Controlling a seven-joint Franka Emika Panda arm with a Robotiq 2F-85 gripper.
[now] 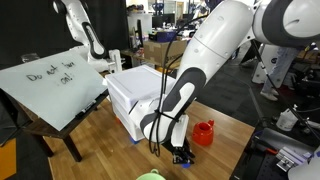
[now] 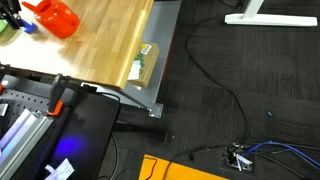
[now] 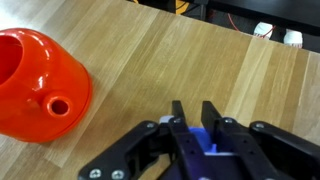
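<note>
A small blue object (image 3: 203, 139) shows between the black fingers of my gripper, which is shut on it. In exterior view 1 the gripper (image 1: 182, 157) is low over the wooden table, with the blue object (image 1: 186, 165) at its tips. The fingers cover much of the object, so its full shape is hidden. To the left in the wrist view stands a red pot (image 3: 40, 75) with a short round spout, apart from the gripper. Exterior view 2 shows the red pot (image 2: 57, 18) near the blue object (image 2: 28, 26) at the upper left.
Close to the gripper, a green bowl (image 1: 152, 175) is cut off by the bottom edge of exterior view 1. A white box (image 1: 130, 90) stands behind the arm. Bare wood (image 2: 110, 30) extends beyond the red pot to the table's edge.
</note>
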